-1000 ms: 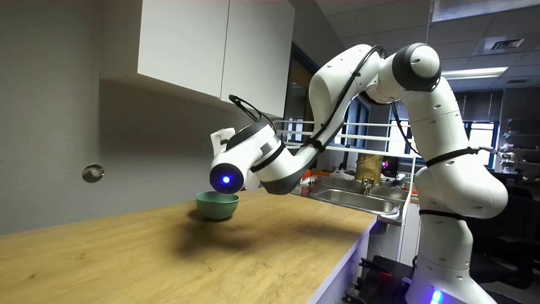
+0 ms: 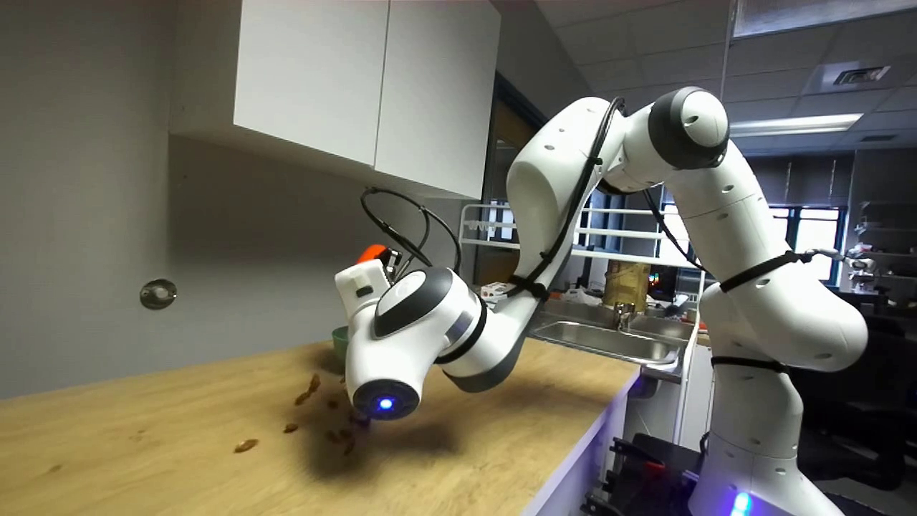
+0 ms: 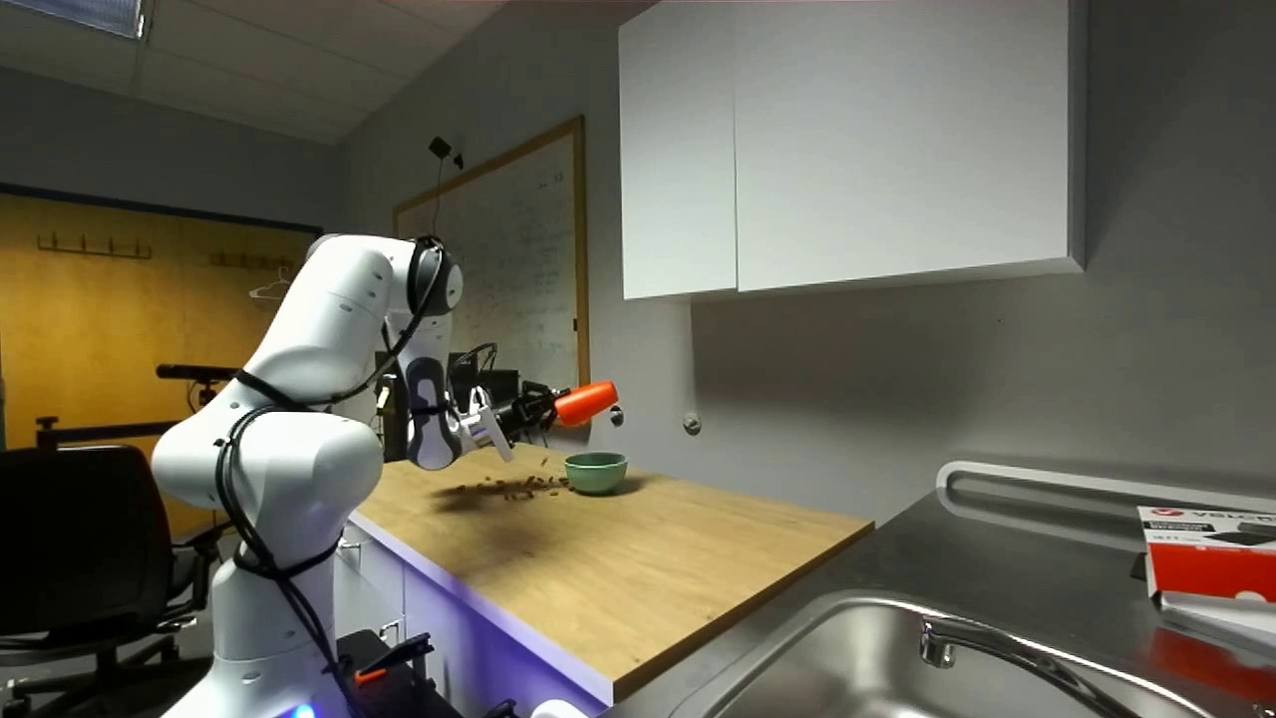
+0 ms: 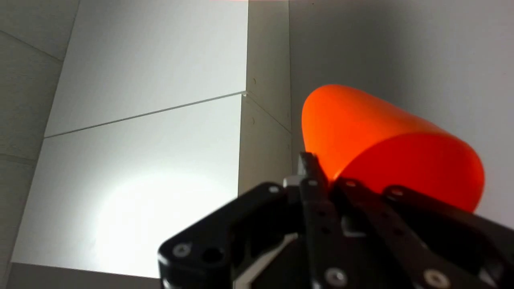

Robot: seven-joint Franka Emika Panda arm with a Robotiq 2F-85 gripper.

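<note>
My gripper is shut on the wall of an orange cup (image 4: 366, 125), whose wide mouth shows at the lower right of the wrist view. In exterior view 2 the orange cup (image 3: 586, 403) is tipped on its side, above the green bowl (image 3: 595, 473) and close to the wall. Brown pieces (image 3: 520, 490) lie scattered on the wooden counter beside the bowl, and a few seem to be in the air. Exterior view 1 shows more of these brown pieces (image 2: 246, 446) on the wood; there the arm hides most of the bowl. What the bowl holds cannot be seen.
White cabinets (image 3: 897, 156) hang above the counter on the wall. The wooden counter (image 3: 670, 550) is clear towards the sink (image 3: 825, 670). A red and white box (image 3: 1214, 556) lies beside the sink.
The wrist has moved down and turned over. Part of the orange cup now shows behind it. Brown pieces now lie on the counter, which was bare before; the bowl is now mostly hidden.
</note>
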